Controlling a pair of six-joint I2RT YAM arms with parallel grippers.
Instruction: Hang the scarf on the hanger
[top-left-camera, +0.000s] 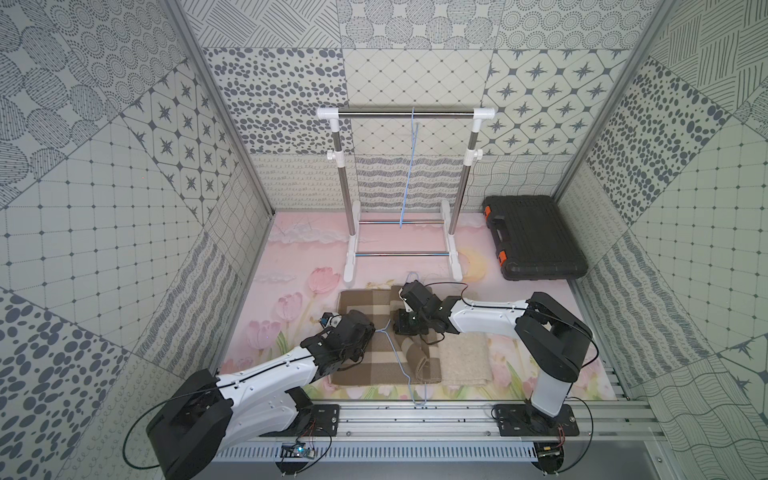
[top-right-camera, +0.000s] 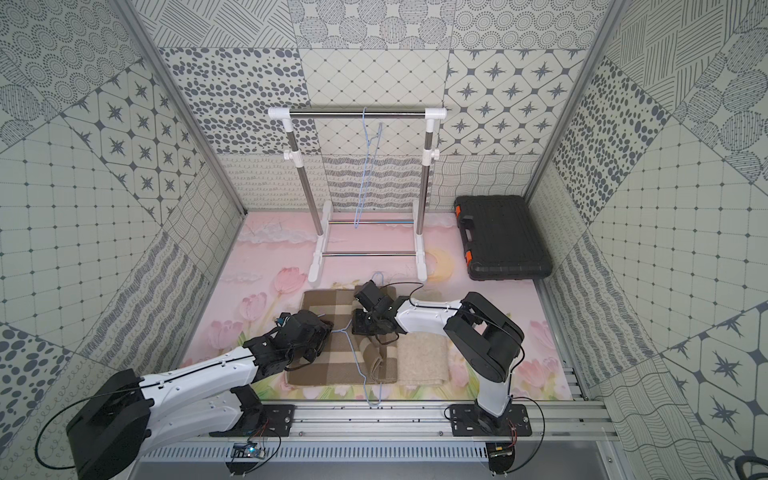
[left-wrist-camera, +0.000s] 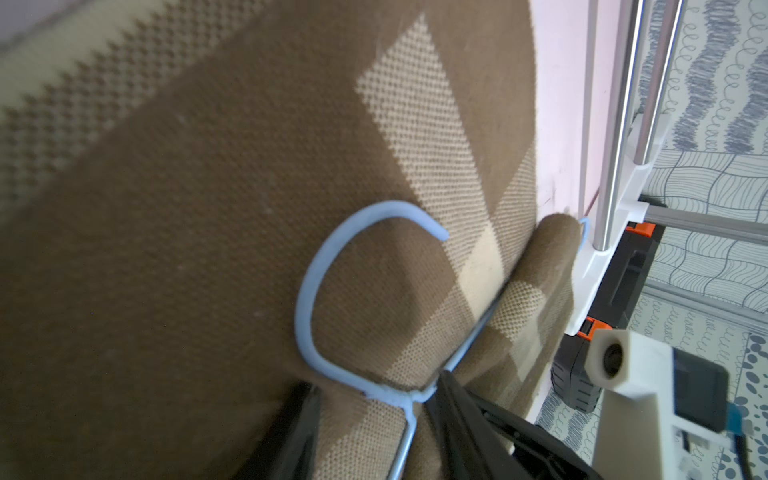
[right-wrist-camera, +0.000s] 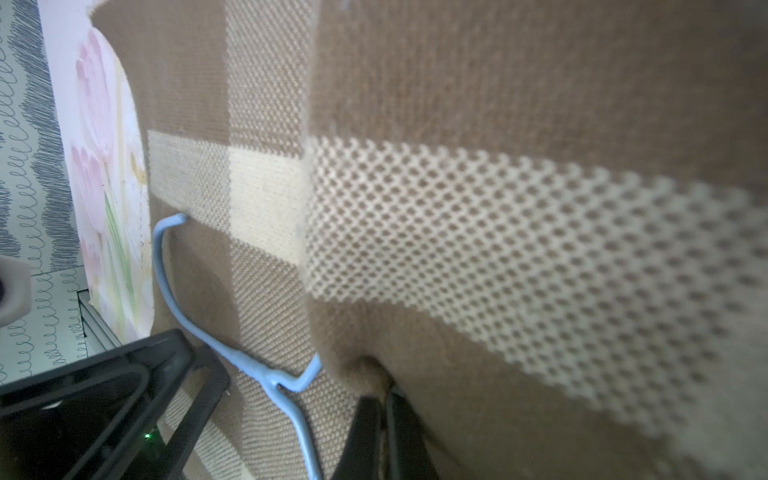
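The brown checked scarf (top-left-camera: 360, 302) lies on the floor mat with a fold along its right part. A blue hanger (left-wrist-camera: 320, 264) lies flat on it, hook showing, partly under the fold. My left gripper is low over the hanger's neck, its fingers apart with no grip visible. My right gripper is shut at the edge of the scarf's fold beside the hanger; whether cloth is between its tips is hard to tell.
A steel rack (top-left-camera: 404, 113) with another blue hanger (top-left-camera: 407, 184) stands behind. A black case (top-left-camera: 536, 237) lies at the back right, and a beige cloth (top-left-camera: 464, 360) lies right of the scarf.
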